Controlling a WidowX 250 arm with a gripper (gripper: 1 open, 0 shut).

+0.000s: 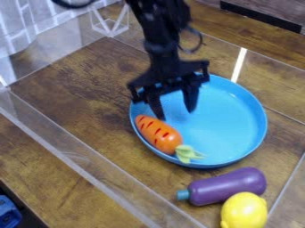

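My black gripper (pixel 167 89) is blurred by motion, hanging over the upper left part of a blue plate (pixel 226 120), its fingers spread open with nothing visible between them. An orange toy carrot (pixel 160 132) with a pale green top lies in the lower left of the plate, below the gripper.
A purple eggplant (pixel 226 185) and a yellow lemon (pixel 243 210) lie on the wooden table (pixel 71 89) at the front right, outside the plate. A blue object (pixel 7 214) sits at the lower left corner. The left of the table is otherwise clear.
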